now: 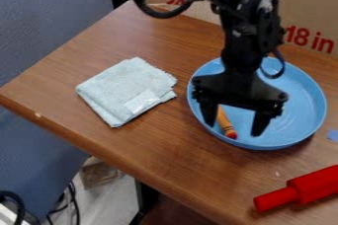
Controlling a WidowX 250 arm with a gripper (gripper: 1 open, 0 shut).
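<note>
My gripper stands open, low over a blue plate, its two black fingers straddling the left and middle of the plate. An orange crayon-like stick with a red end lies on the plate by the left finger, partly hidden behind it; nothing shows held between the fingertips.
A folded pale cloth lies on the wooden table to the left. A red rolling pin is at the front right, near a small blue piece. The table's left edge drops to the floor; cardboard stands behind.
</note>
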